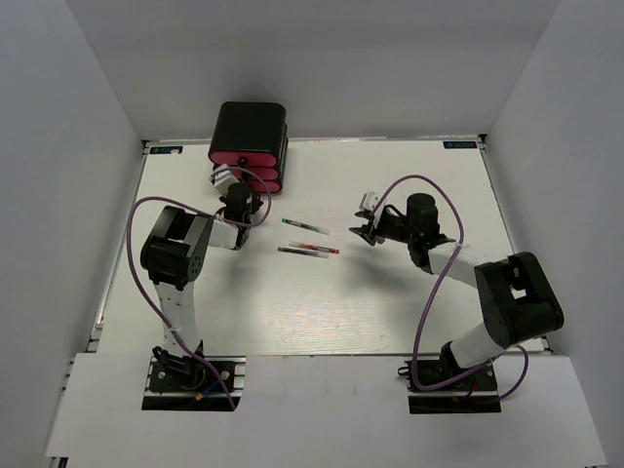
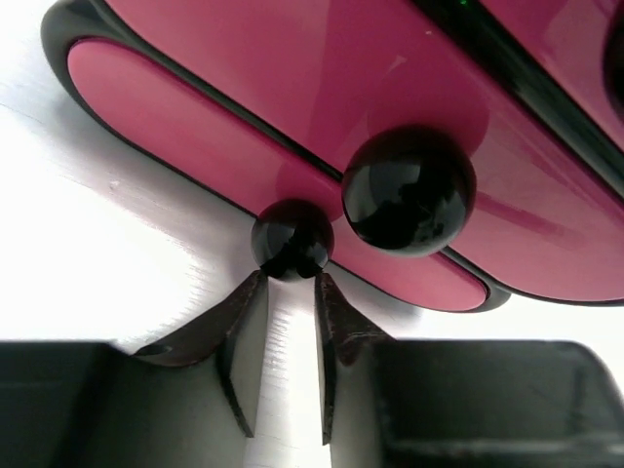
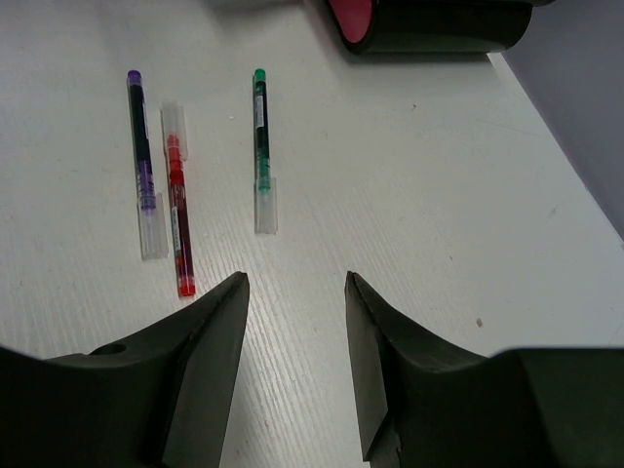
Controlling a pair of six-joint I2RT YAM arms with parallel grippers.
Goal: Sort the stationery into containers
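A black cabinet with pink drawers [image 1: 249, 132] stands at the back left. In the left wrist view its black round knobs show; my left gripper is at the lower knob [image 2: 292, 237], its fingertips slightly apart beneath it; whether they grip it I cannot tell. Three capped pens lie mid-table: green [image 3: 262, 136], red [image 3: 180, 234] and purple [image 3: 143, 146]. My right gripper hangs open to their right, nothing between its fingers.
White walls [image 1: 78, 224] border the table at the sides and back. The front and right of the tabletop [image 1: 322, 312] are clear apart from the right arm.
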